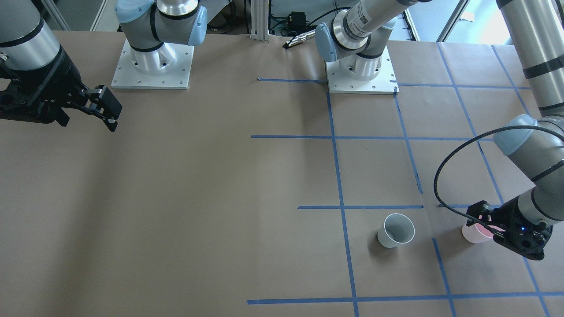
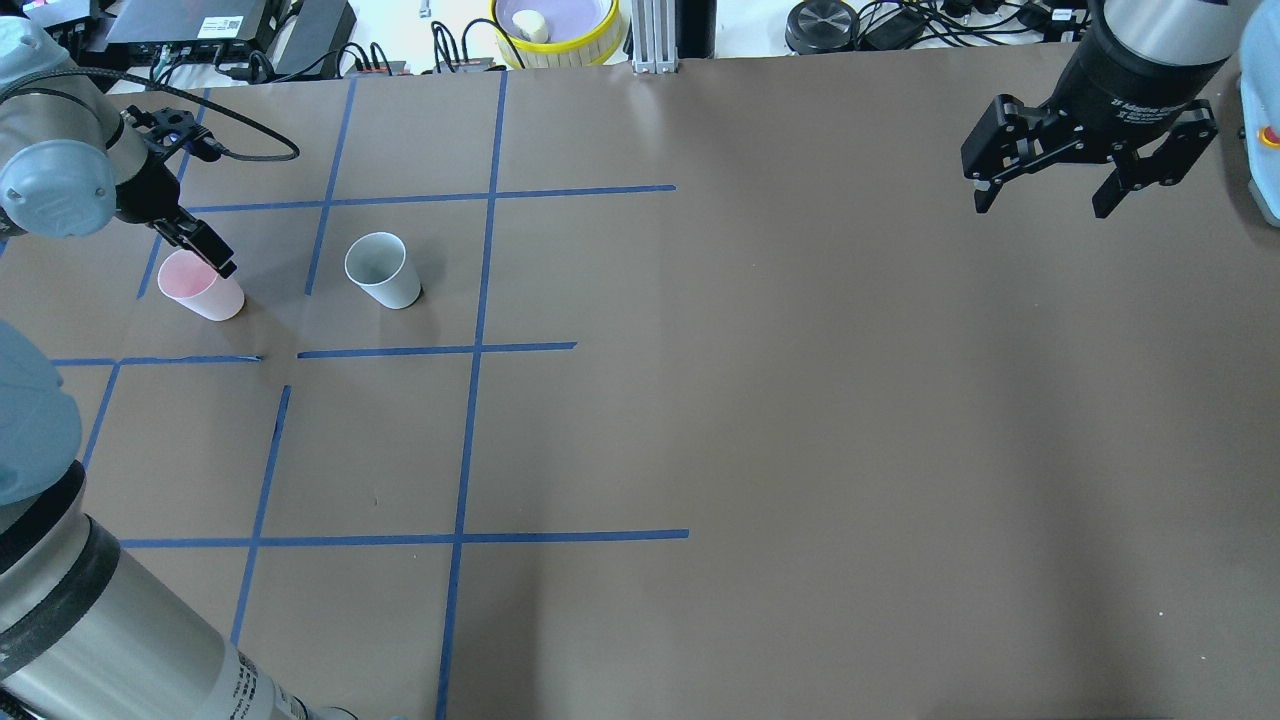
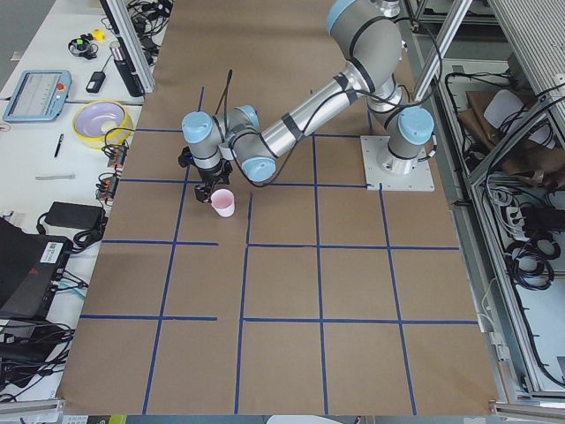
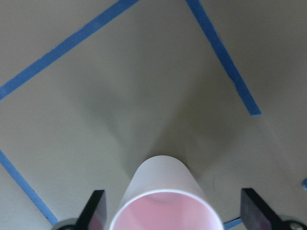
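Observation:
A pink cup (image 1: pixel 473 232) stands on the taped table, partly hidden in the front view by my gripper (image 1: pixel 497 230), which is low over it. In the top view the pink cup (image 2: pixel 202 294) is just below the black gripper. In the left wrist view the cup (image 4: pixel 160 177) sits between the two open fingertips; whether they touch it cannot be told. A grey-white cup (image 1: pixel 395 232) stands apart, to the right of the pink one in the top view (image 2: pixel 381 274).
Another arm's black gripper (image 2: pixel 1080 156) hangs at the top right of the top view. Further arm bases (image 1: pixel 361 79) stand at the back of the front view. The table between is clear, marked with blue tape lines.

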